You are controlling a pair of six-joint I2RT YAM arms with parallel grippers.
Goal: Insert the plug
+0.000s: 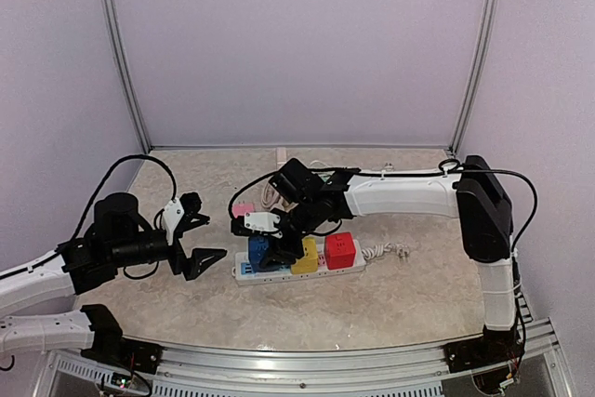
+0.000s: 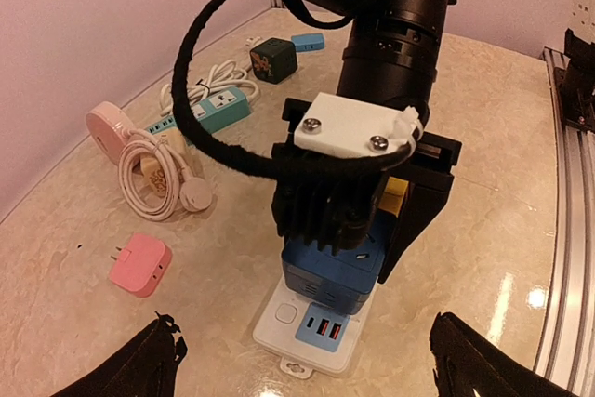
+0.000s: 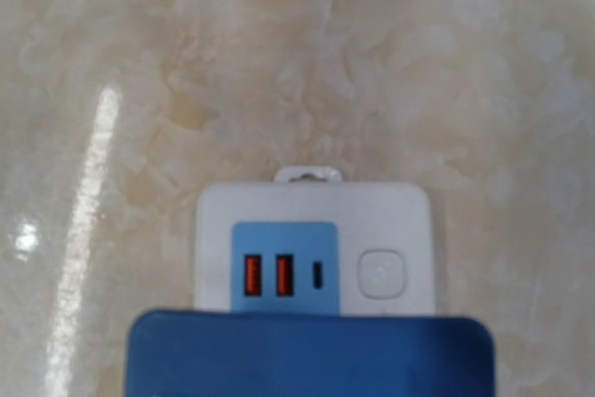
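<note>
A blue plug (image 2: 330, 276) stands on the white power strip (image 2: 321, 352), just right of the strip's USB ports. My right gripper is over it with fingers on either side; whether they press on the plug cannot be made out. In the right wrist view the blue plug (image 3: 311, 355) fills the lower edge, and no fingers show. Its seating in the strip is hidden. To its right, a yellow plug (image 1: 305, 258) and a red plug (image 1: 340, 250) sit on the same strip. My left gripper (image 1: 214, 236) stands open left of the strip, empty.
A pink plug (image 2: 141, 264) lies loose behind the strip. Farther back are a pink round adapter with white cable (image 2: 149, 174), a teal strip (image 2: 223, 111) and a dark cube (image 2: 274, 59). Bare table lies in front.
</note>
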